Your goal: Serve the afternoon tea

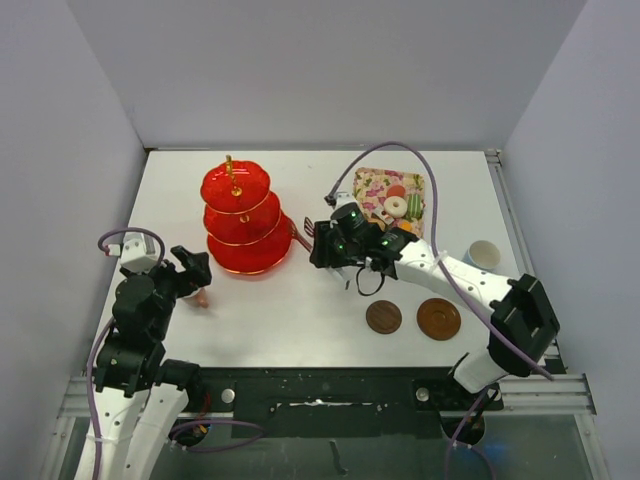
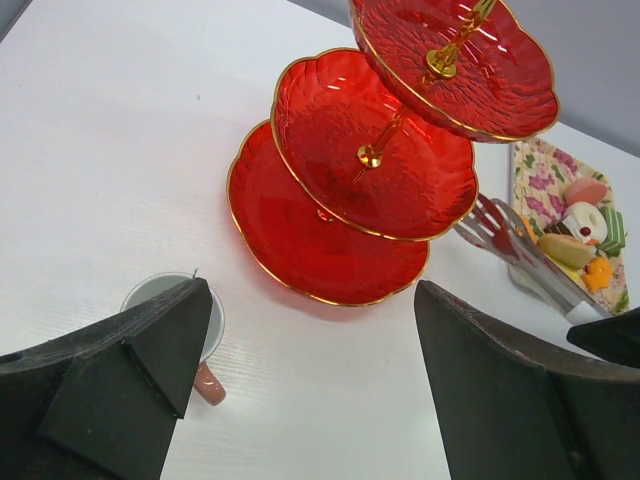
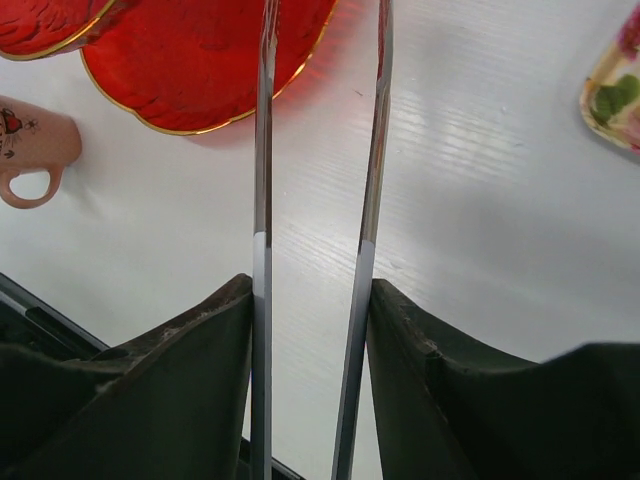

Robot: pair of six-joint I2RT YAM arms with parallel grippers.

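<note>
A red three-tier stand (image 1: pixel 235 189) with gold trim and empty tiers stands back left of centre. My right gripper (image 1: pixel 309 225), holding long metal tongs-like fingers (image 3: pixel 263 280) part open, is just right of its bottom plate, with nothing visible between them. A floral tray (image 1: pixel 375 181) of pastries, including a pink one (image 2: pixel 585 190), lies behind it. My left gripper stands open in front of the stand, above a cup; in the right wrist view that pinkish cup (image 3: pixel 40 140) has a flower print.
Two wooden coasters (image 1: pixel 383 316) (image 1: pixel 438 319) lie front right, with a white cup (image 1: pixel 483 253) at the right. The table's front centre is clear. Pale walls enclose the sides and back.
</note>
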